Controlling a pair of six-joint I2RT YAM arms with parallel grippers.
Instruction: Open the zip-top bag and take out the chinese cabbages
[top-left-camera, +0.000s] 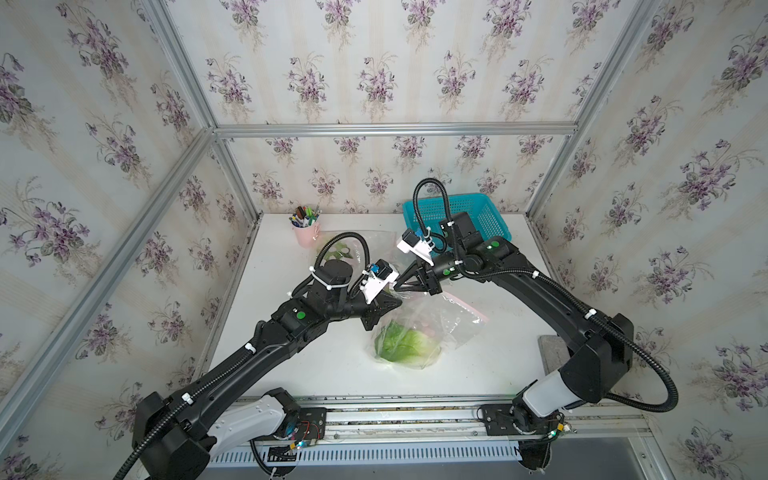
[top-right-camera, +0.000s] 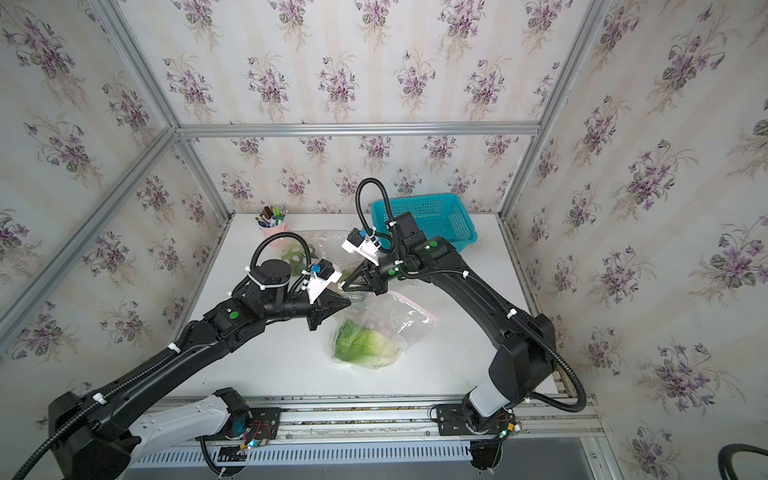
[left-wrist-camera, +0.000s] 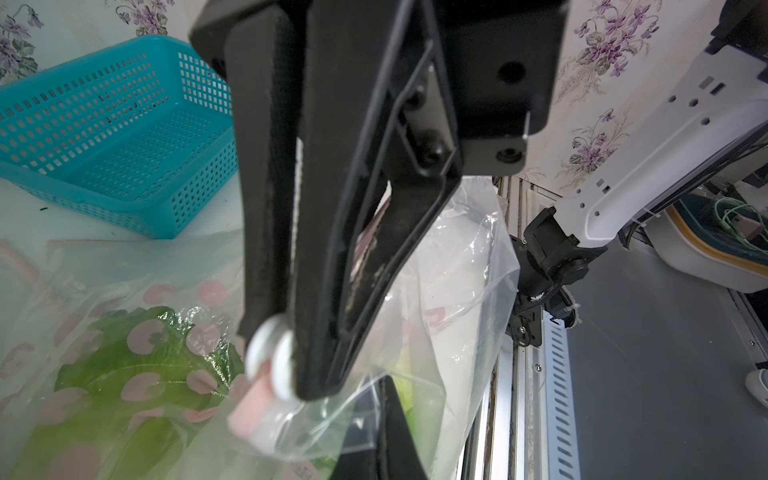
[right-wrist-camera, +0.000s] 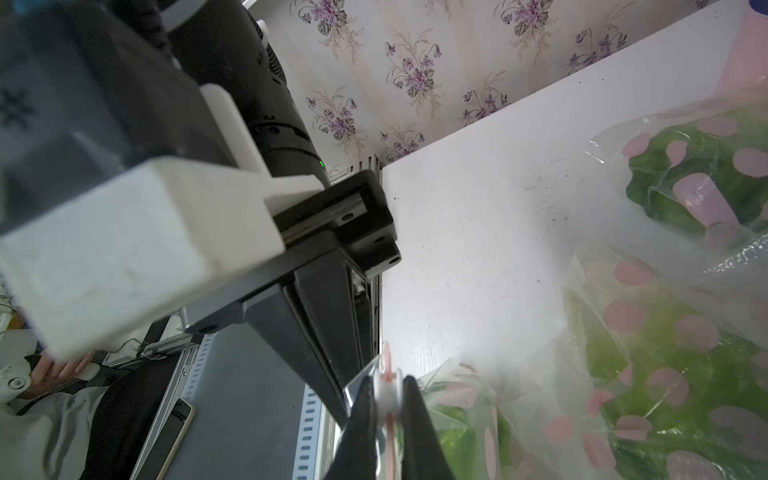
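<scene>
A clear zip top bag (top-left-camera: 464, 321) with a pink zip edge lies on the table in front of me, and a pale green chinese cabbage (top-left-camera: 405, 344) shows inside its near end. At the bag's upper edge my two grippers nearly meet. My right gripper is shut on a pink-edged strip of the bag's mouth, thin between its fingers. Just below it, my left gripper is shut with clear bag film over its fingertips. How wide the mouth stands is hidden by the arms.
Behind the arms lie more pink-dotted bags of greens (right-wrist-camera: 688, 376), one of them (right-wrist-camera: 712, 172) farther back. A teal basket (top-left-camera: 488, 212) stands at the back right and a pink pen cup (top-left-camera: 305, 234) at the back left. The table's left front is clear.
</scene>
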